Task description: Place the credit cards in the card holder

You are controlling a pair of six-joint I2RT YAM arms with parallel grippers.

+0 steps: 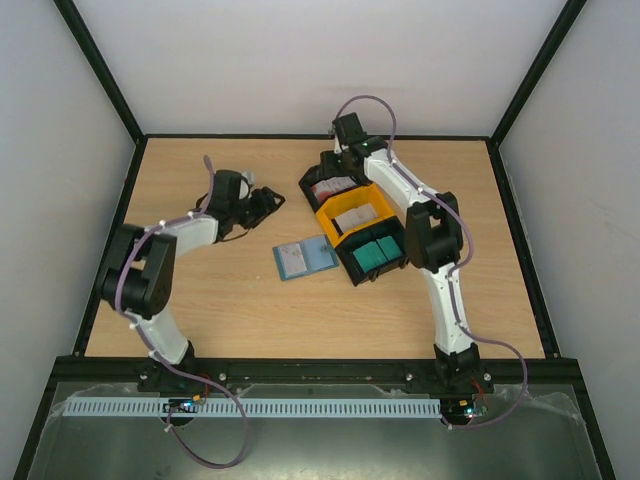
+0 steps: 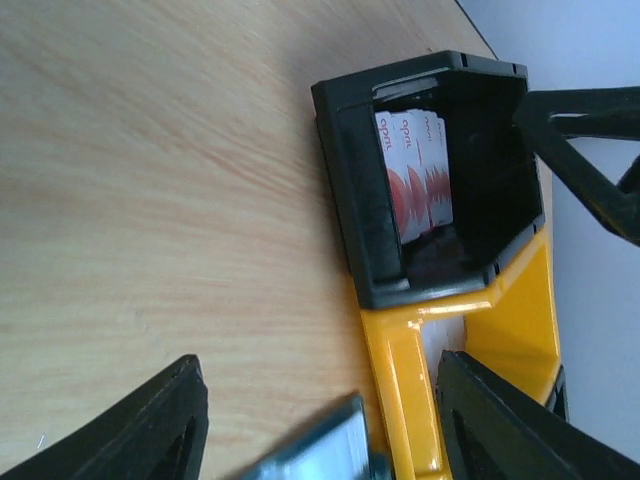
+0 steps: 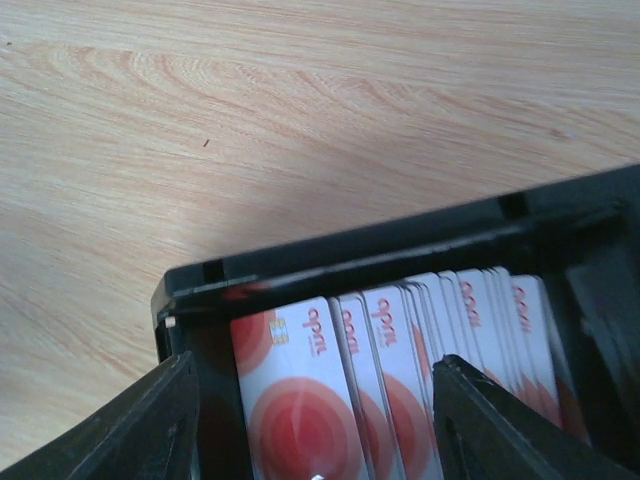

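Note:
White-and-red cards [image 3: 300, 390] stand packed in the upper black box [image 2: 345, 180], also seen in the top view. My right gripper hangs over that box, open, one of its fingertips over the cards. My left gripper is open over bare wood, left of the boxes and facing them. A light blue card holder [image 1: 317, 255], with a pale card-like panel on its left half, lies flat left of the lower boxes.
A yellow box [image 1: 365, 197] with pale cards and a lower black box [image 1: 355, 270] with green cards adjoin the upper one in a row. The left and front of the wooden table [image 1: 210, 310] are clear.

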